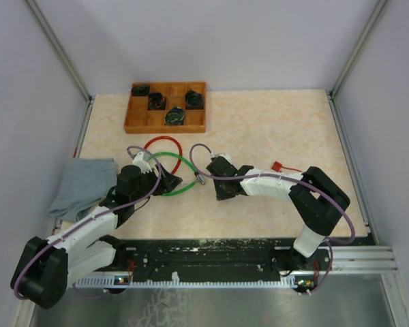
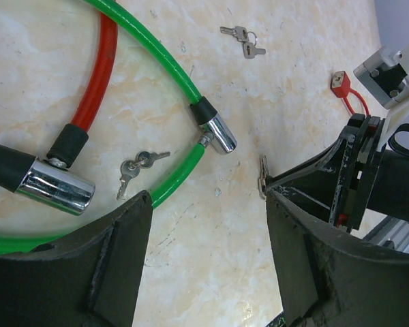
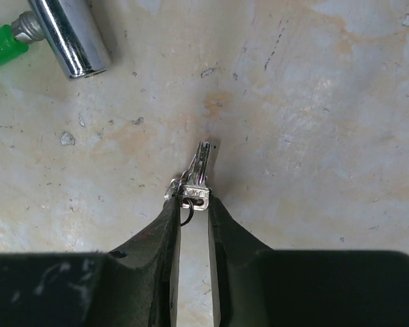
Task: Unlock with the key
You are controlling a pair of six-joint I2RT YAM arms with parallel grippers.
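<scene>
In the right wrist view my right gripper has its fingertips on a small silver key bunch with a ring [image 3: 199, 170], lying on the tabletop; the fingers are close around it, and I cannot tell if they grip it. The green cable lock's chrome body [image 3: 75, 37] lies up-left of it. My left gripper stands open over the green lock [image 2: 177, 177] and red lock [image 2: 88, 95]. Other keys [image 2: 129, 174] lie inside the green loop, and more keys [image 2: 242, 37] lie beyond it.
A wooden compartment tray [image 1: 136, 119] with dark items sits at the back. A grey cloth [image 1: 78, 187] lies at the left, a small red lock with cable [image 1: 277, 166] at the right. The back right of the table is clear.
</scene>
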